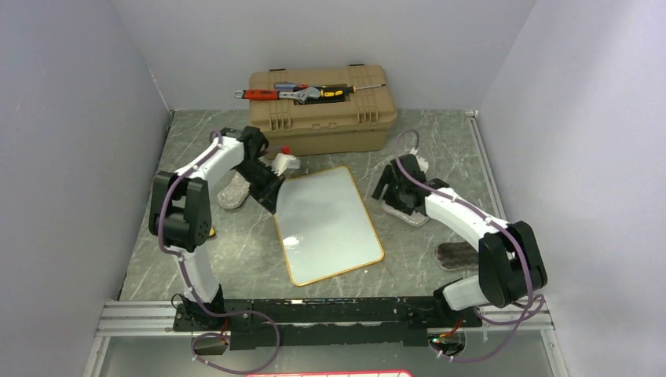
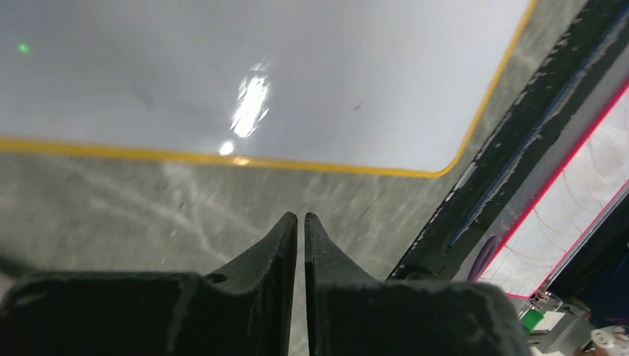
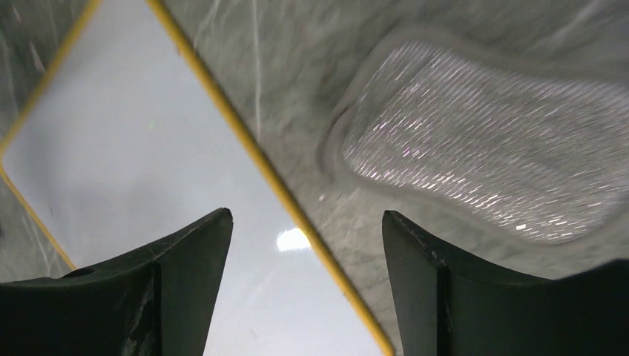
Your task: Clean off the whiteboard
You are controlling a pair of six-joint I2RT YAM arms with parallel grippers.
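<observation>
The whiteboard (image 1: 330, 228), white with a yellow rim, lies on the marbled table. Its surface looks mostly clean; a faint dark mark (image 2: 358, 106) shows near one end in the left wrist view. At the board's left edge is my left gripper (image 1: 272, 206), its fingers (image 2: 278, 259) shut with nothing visible between them. My right gripper stands open beside the board's right edge, nothing between its fingers. Something yellow (image 1: 212, 232) on the left of the table is mostly hidden by the left arm.
A tan toolbox (image 1: 322, 137) with tools on its lid stands behind the board. A grey mesh-like patch (image 3: 482, 141) shows on the table to the board's right. A dark patch (image 1: 457, 255) lies near the front right.
</observation>
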